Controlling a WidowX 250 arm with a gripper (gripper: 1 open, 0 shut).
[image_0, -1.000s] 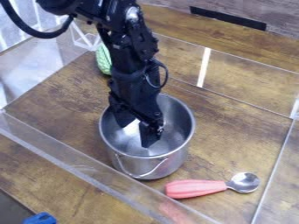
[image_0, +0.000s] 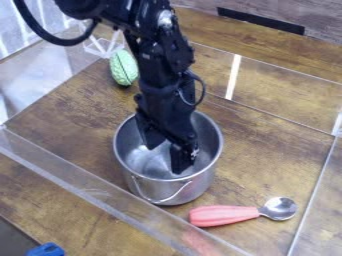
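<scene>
A silver metal pot (image_0: 167, 185) with a wire handle stands on the wooden tabletop. My gripper (image_0: 171, 150) reaches down from above into the pot, its black fingers inside the rim. Whether it holds anything in there is hidden, and the spread of its fingers is hard to make out.
A spoon with a pink handle (image_0: 223, 214) lies at the front right of the pot. A green oblong object (image_0: 123, 67) sits behind at the left. A blue item (image_0: 46, 249) is at the front left corner. Clear panels edge the surface; the wood right of the pot is free.
My gripper has shifted a little to the right inside the pot. The pot and the spoon look unmoved.
</scene>
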